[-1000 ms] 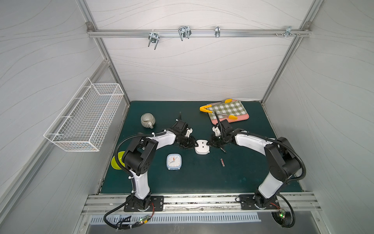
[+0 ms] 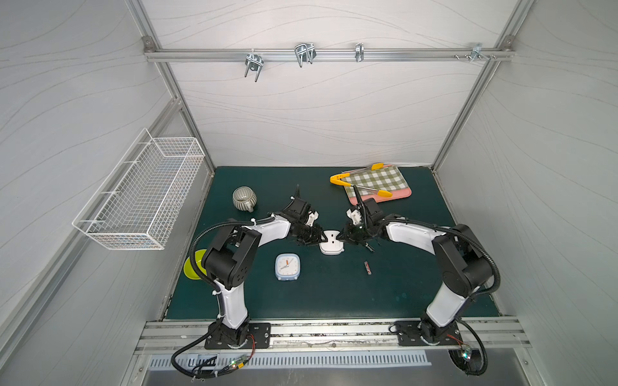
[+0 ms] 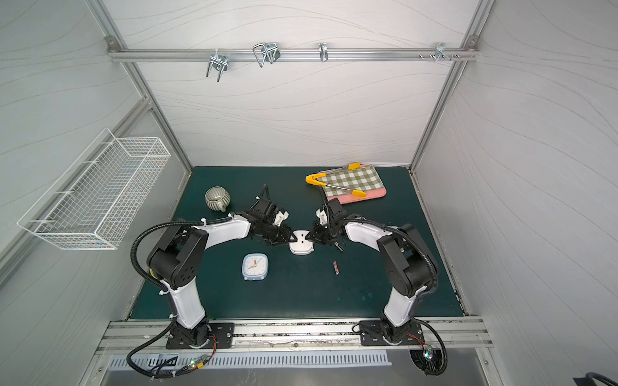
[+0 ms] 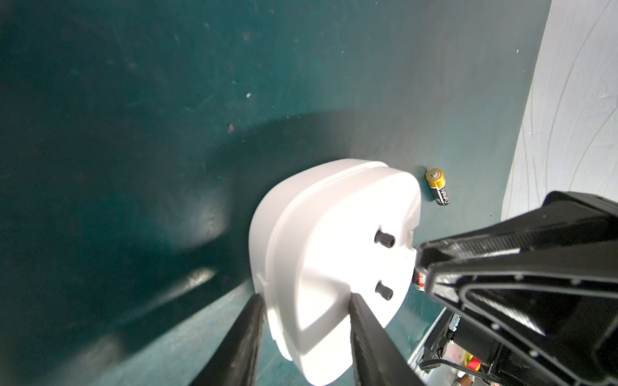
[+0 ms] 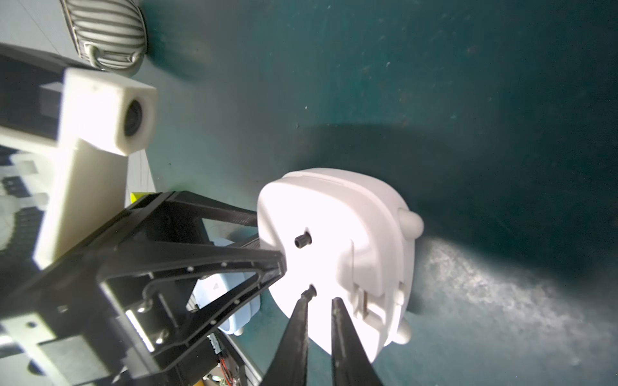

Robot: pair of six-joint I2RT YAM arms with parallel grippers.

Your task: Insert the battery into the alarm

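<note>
The white alarm (image 2: 331, 242) lies between my grippers at the table's middle, with two black posts on its face. In the left wrist view my left gripper has a fingertip on either side of the alarm's edge, closed around it. My right gripper is shut at the alarm's face near an open slot with a metal contact (image 5: 365, 302); nothing shows between its fingers. A yellow-and-black battery (image 4: 437, 186) lies on the table beside the alarm; another battery (image 2: 368, 267) lies nearer the front, right of it.
A blue clock (image 2: 287, 266) sits front left. A striped mug (image 2: 244, 198), a green bowl (image 2: 190, 270) and a pink tray (image 2: 405, 193) with yellow tongs (image 2: 341, 179) are around the edges. The front right is clear.
The alarm has shifted slightly left, and the right gripper has moved slightly left with it. The left arm looks almost unchanged.
</note>
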